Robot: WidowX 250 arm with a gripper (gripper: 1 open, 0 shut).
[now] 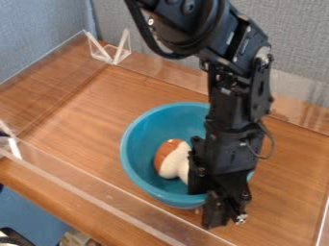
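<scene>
A teal bowl (145, 141) stands on the wooden table, with a white and orange rounded object (171, 160) lying inside it. My black gripper (226, 208) is lowered at the bowl's right front, over its rim, and covers that side of the bowl. Whether its fingers are open or closed on anything cannot be made out against the dark housing.
The wooden table (71, 115) is bare to the left of the bowl. A clear plastic piece (108, 50) is at the back left corner. Grey walls bound the table behind, and its front edge runs below the bowl.
</scene>
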